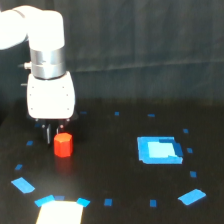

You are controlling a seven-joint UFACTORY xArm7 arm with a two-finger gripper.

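A red block (pixel 63 146) stands on the dark table at the left. My white arm comes down from the upper left, and its gripper (pixel 56 130) is low, right at the block's upper, far side. The dark fingers are small and blend into the background, so how wide they stand, and whether they touch the block, cannot be made out. To the right lies a blue-edged square (pixel 143 151) with a white middle.
Blue tape strips lie on the table, one at the left (pixel 23 185) and another at the right (pixel 192 197). A pale object (pixel 60 212) sits at the bottom edge. Small blue marks dot the surface; the middle is clear.
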